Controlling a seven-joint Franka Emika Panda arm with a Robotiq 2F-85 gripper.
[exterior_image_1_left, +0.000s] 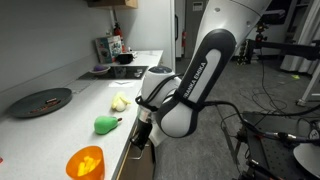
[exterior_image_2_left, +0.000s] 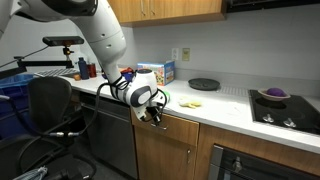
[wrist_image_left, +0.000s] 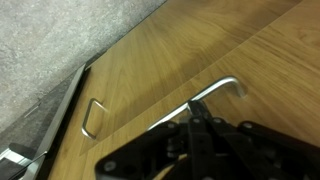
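Observation:
My gripper is at a curved metal handle (wrist_image_left: 232, 82) on a wooden cabinet front (wrist_image_left: 235, 55), fingers close together. The handle's bar passes right by the fingertips; whether it lies between them cannot be told. In the first exterior view the gripper (exterior_image_1_left: 141, 138) is low at the counter's front edge, largely hidden by the arm. From the other side, the gripper (exterior_image_2_left: 156, 119) appears against the upper wooden front below the countertop. No gap shows between the fingers in the wrist view.
Another handle (wrist_image_left: 92, 118) is on a neighbouring wooden front. On the counter (exterior_image_1_left: 62, 137) stand an orange bowl (exterior_image_1_left: 78, 169) with yellow contents, a green object (exterior_image_1_left: 106, 124), a yellow item (exterior_image_1_left: 120, 102) and a dark round pan (exterior_image_1_left: 40, 103). Open floor (exterior_image_1_left: 207, 160) lies before the cabinets.

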